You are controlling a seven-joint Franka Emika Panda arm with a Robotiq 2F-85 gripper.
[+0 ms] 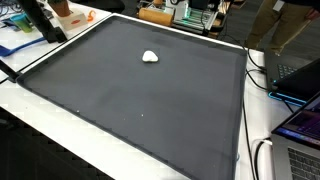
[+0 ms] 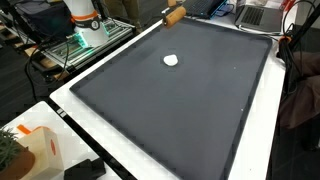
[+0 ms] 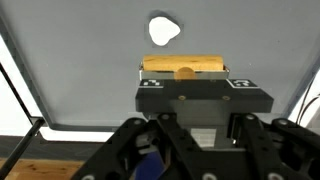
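Observation:
A wooden block (image 3: 182, 64) with a small knob shows in the wrist view, directly at the black fingers of my gripper, which is shut on it. The same block (image 2: 175, 16) appears orange-brown at the far edge of the dark board in exterior view 2. Exterior view 1 has the block (image 1: 156, 16) at the top edge. A small white rounded piece (image 1: 150, 56) lies alone on the board, apart from the block; the wrist view places this white piece (image 3: 163, 29) just beyond it. Most of the gripper is out of frame in the exterior views.
The dark grey board (image 1: 150, 105) is otherwise bare, with a pale border around it. A laptop (image 2: 253, 17) stands beyond one corner. Cables (image 1: 256, 75) run along one side, and assorted items (image 1: 20, 32) sit off the far left corner.

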